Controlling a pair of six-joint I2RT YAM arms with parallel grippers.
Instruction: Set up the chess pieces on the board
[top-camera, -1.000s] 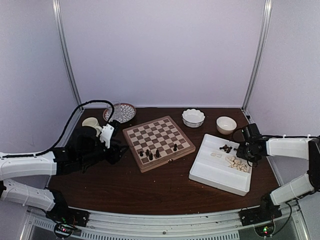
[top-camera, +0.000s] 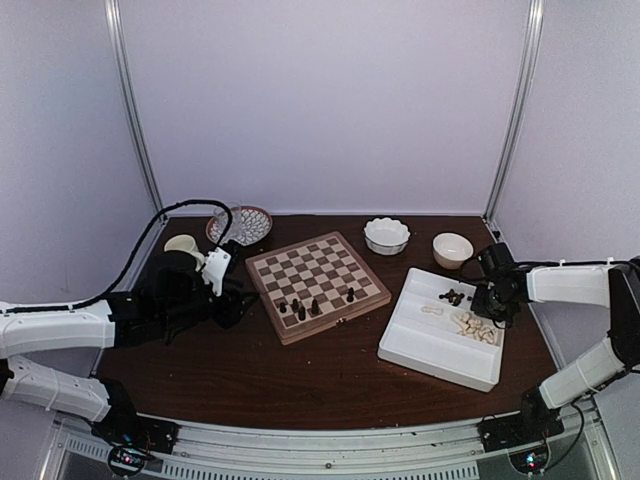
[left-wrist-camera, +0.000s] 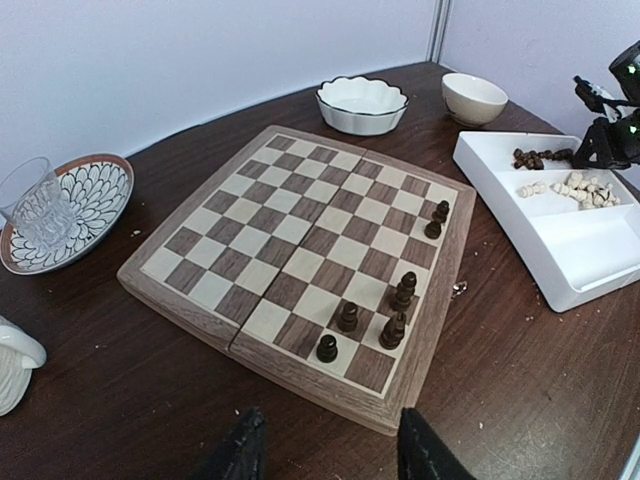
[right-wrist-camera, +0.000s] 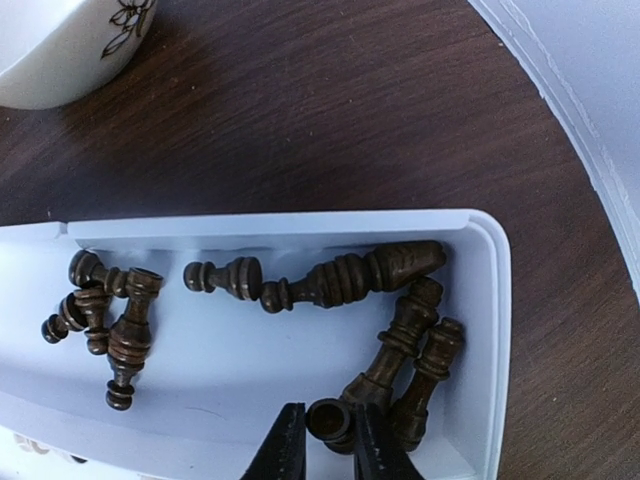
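The chessboard (top-camera: 318, 255) lies mid-table with several dark pieces standing along its near and right edges. The white tray (top-camera: 420, 350) holds dark pieces in its back compartment and light pieces (left-wrist-camera: 590, 192) in another. My right gripper is down in the dark compartment, shut on a dark piece (right-wrist-camera: 328, 418) whose round end faces up, among other lying pieces. My left gripper hovers at the board's near left, its fingers apart and empty.
A scalloped white dish (top-camera: 386, 238), a white bowl (top-camera: 452, 250), a patterned plate (top-camera: 254, 222) with a glass, and a mug (left-wrist-camera: 12, 372) stand around the board. The front table is clear.
The right arm has shifted very slightly at the tray; the left arm and board look unchanged.
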